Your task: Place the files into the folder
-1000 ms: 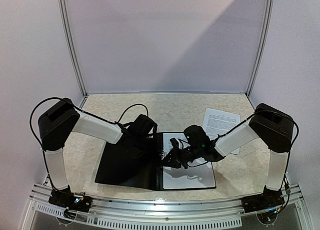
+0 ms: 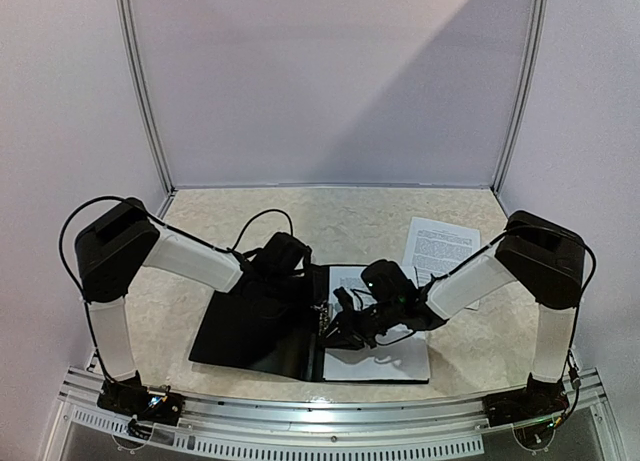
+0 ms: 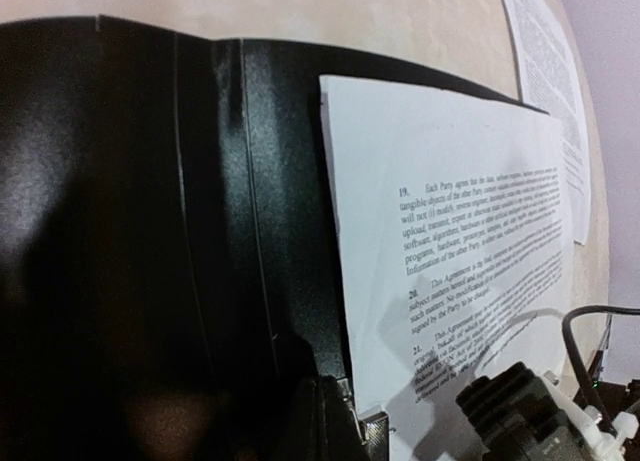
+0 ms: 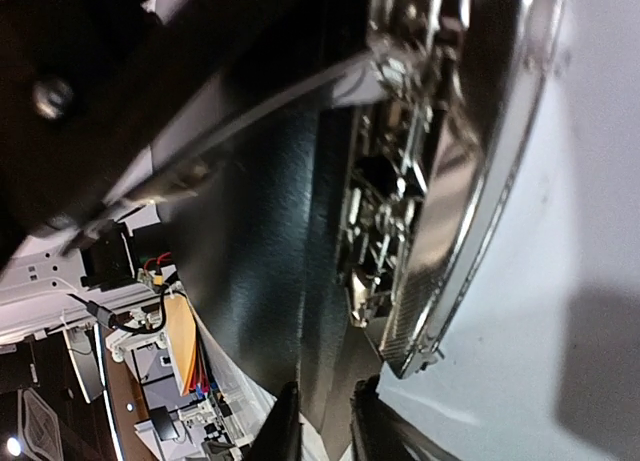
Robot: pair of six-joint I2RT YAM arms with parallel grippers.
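A black folder (image 2: 250,331) lies spread open at the table's front. White pages (image 3: 450,161) with print rest on its right half, beside the spine. A metal clip (image 4: 430,271) runs along the spine side of the pages. My left gripper is shut at the clip, with nothing visible between its fingers; its tips are mostly dark against the folder. Lower along the spine, my right gripper stands partly open near the clip's end, a gap showing between its fingertips. Whether it touches the clip I cannot tell.
Another printed sheet (image 2: 440,241) lies on the table behind and to the right of the folder, partly under the right arm. Bare table (image 2: 350,216) shows behind the folder. The metal rail (image 2: 330,411) runs along the front edge.
Over the last second my right gripper has shifted slightly left and toward the front, along the spine. The left arm has barely moved; the folder has shifted only slightly.
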